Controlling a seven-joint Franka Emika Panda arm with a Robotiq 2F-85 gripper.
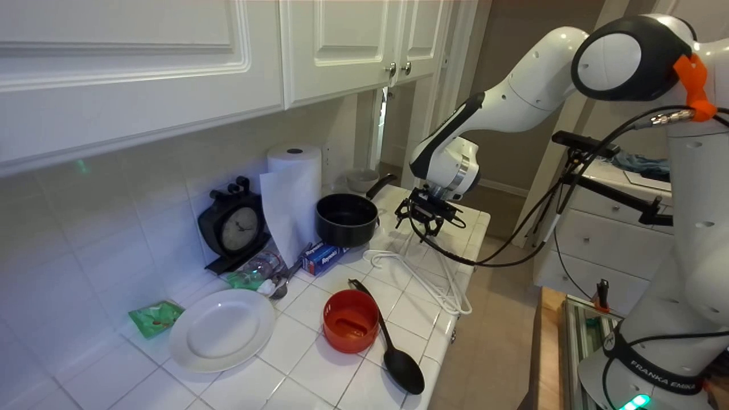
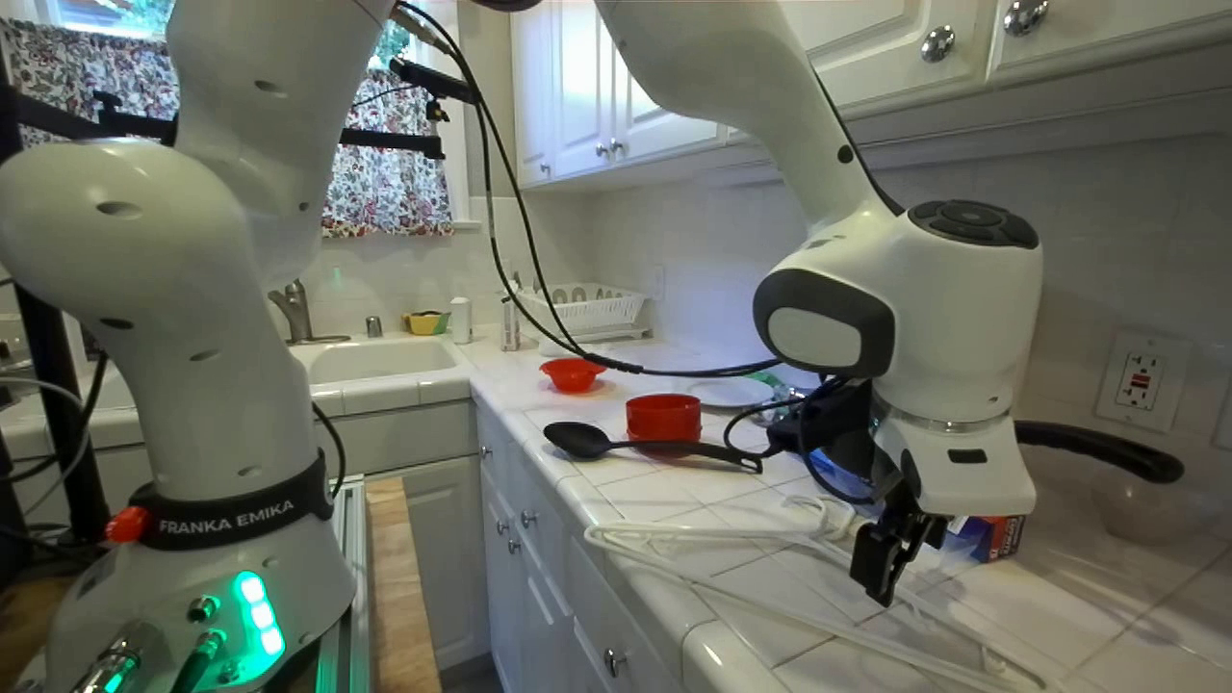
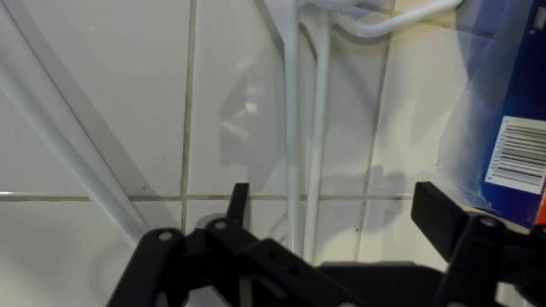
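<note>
My gripper hangs over the far part of the tiled counter, right of the black pot. In the wrist view its two dark fingers stand wide apart, so the gripper is open and holds nothing. White plastic hangers lie on the tiles below, and their thin bars run through the space between the fingers as seen from above. In the second exterior view the gripper is above the white hangers; the exact height is hard to tell.
A blue Reynolds box lies against the pot, near the paper towel roll. A red bowl, a black spoon and a white plate occupy the near counter. The clock leans at the wall.
</note>
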